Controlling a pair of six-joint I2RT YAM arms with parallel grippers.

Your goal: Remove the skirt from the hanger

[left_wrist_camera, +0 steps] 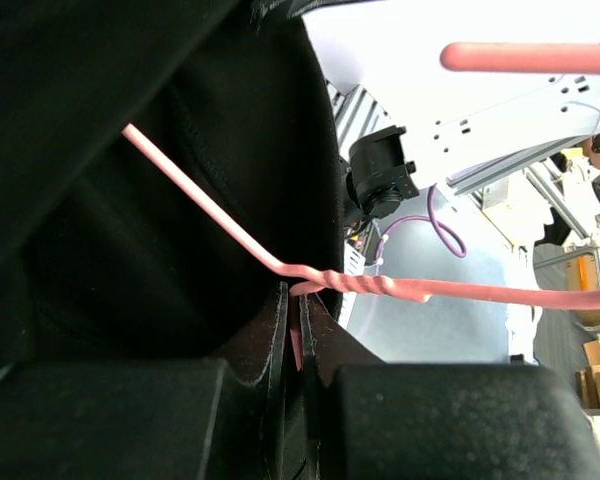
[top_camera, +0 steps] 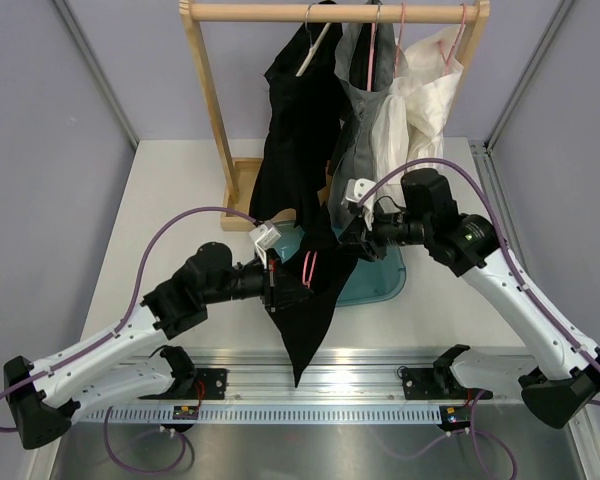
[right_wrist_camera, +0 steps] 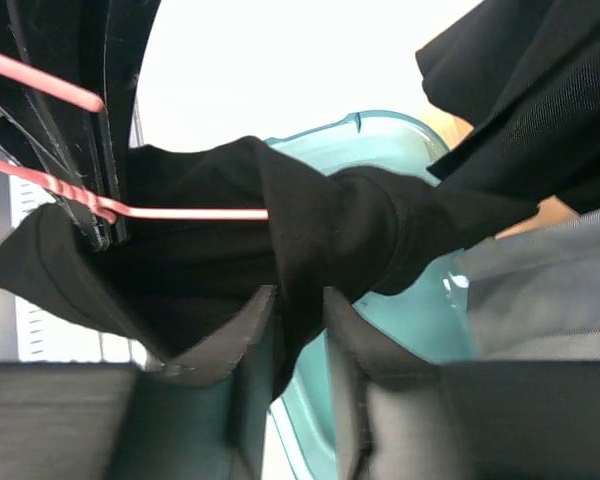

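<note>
A black skirt [top_camera: 310,315] hangs between my two arms over the teal bin, a pink wire hanger [top_camera: 309,266] at its upper part. My left gripper is shut on the hanger just below its twisted neck. One hanger arm [left_wrist_camera: 195,190] runs into the black cloth. In the right wrist view, the hanger's bar [right_wrist_camera: 195,213] disappears behind a fold of the skirt [right_wrist_camera: 325,215]. My right gripper stands part open at the skirt's far side, a strip of cloth showing in its gap; whether the fingers touch it I cannot tell.
The teal bin [top_camera: 392,290] sits beneath the skirt. Behind it a wooden rack [top_camera: 215,100] carries a black garment [top_camera: 295,130], a grey one [top_camera: 358,150] and a white one [top_camera: 420,95], close to my right arm. The table is bare at both sides.
</note>
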